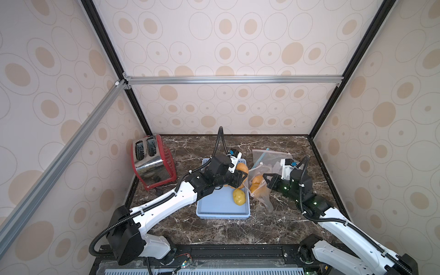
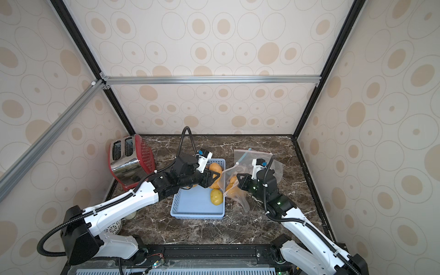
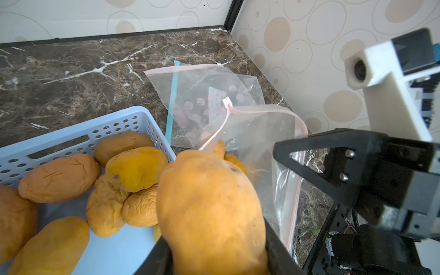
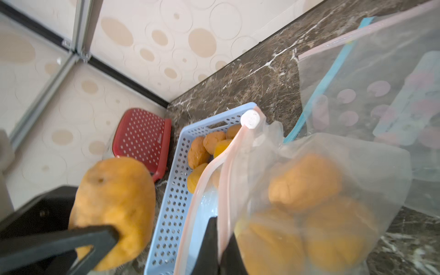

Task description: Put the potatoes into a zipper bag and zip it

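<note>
My left gripper is shut on a large orange potato, raised over the right side of the blue basket, beside the open bag. My right gripper is shut on the pink zipper edge of the clear bag, which stands with several potatoes inside, seen through the plastic. More potatoes lie in the basket, and a yellow one is at its front right.
Another flat zipper bag with a blue strip lies behind the held bag. A red and chrome toaster stands at the left. Bare counter shows at the back left and along the front.
</note>
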